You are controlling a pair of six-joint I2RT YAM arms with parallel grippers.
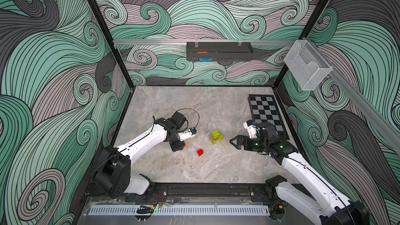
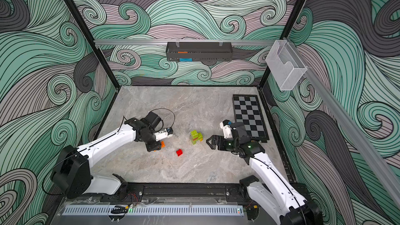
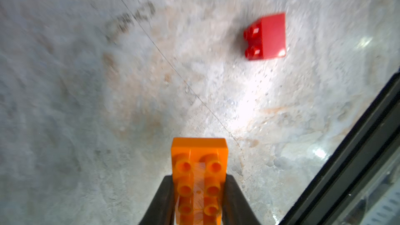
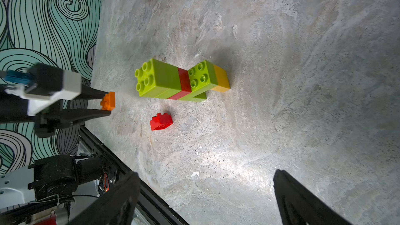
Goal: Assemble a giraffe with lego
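Note:
An orange brick [image 3: 199, 150] is held in my left gripper, which hangs over the left part of the table [image 3: 104, 100]. A small loose red brick [image 4: 160, 121] lies to its right, in front of a built piece of green [image 4: 164, 79], red and yellow bricks [image 4: 221, 79] near the middle. My right gripper stands open to the right of that piece, with nothing between its fingers.
A black-and-grey checkered board [image 1: 266, 112] lies along the right edge behind the right arm. The back of the table is clear. A mesh holder [image 1: 306, 66] and a dark shelf [image 1: 218, 52] hang above the table.

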